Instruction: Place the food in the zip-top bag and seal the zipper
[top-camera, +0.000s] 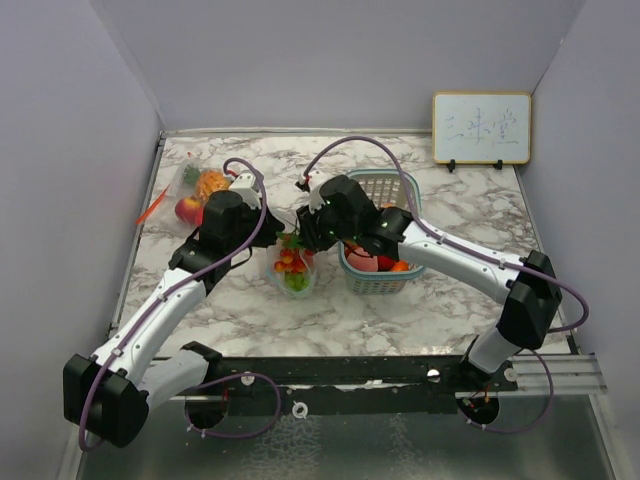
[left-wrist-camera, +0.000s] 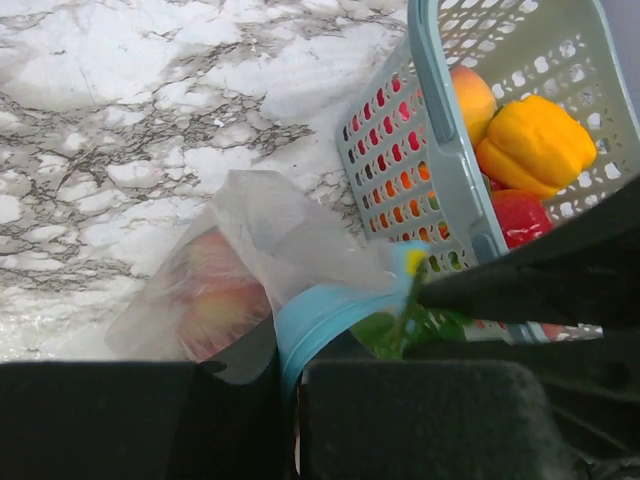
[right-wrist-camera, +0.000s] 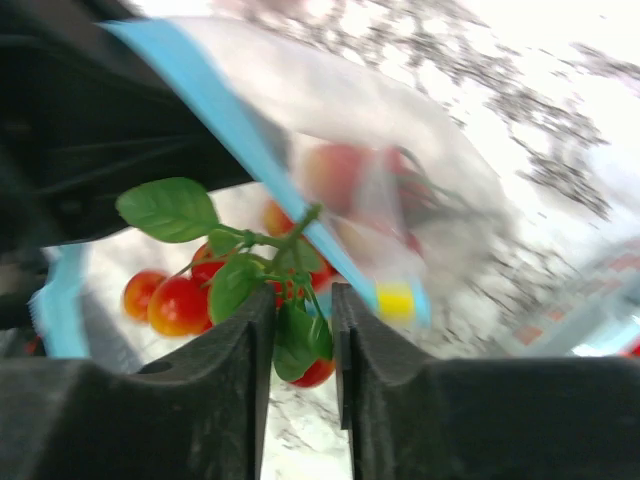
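My left gripper is shut on the blue zipper rim (left-wrist-camera: 325, 308) of the clear bag (left-wrist-camera: 265, 225). In the top view, red tomatoes (top-camera: 292, 262) and a green item (top-camera: 296, 281) show in the bag's lower part. Over its mouth is my right gripper, its fingers (right-wrist-camera: 350, 325) standing partly apart. A leafy green sprig (right-wrist-camera: 172, 208) rises there, one leaf lying in the gap; whether it is touched on both sides is unclear. Behind the sprig are red tomatoes (right-wrist-camera: 178, 305). Part of the rim is hidden behind the arms.
A grey-green basket (top-camera: 375, 284) with peppers and fruit stands close to the right of the bag. Another bag holding fruit (top-camera: 188, 209) lies at the left. A whiteboard (top-camera: 480, 130) stands at the back right; the front table is clear.
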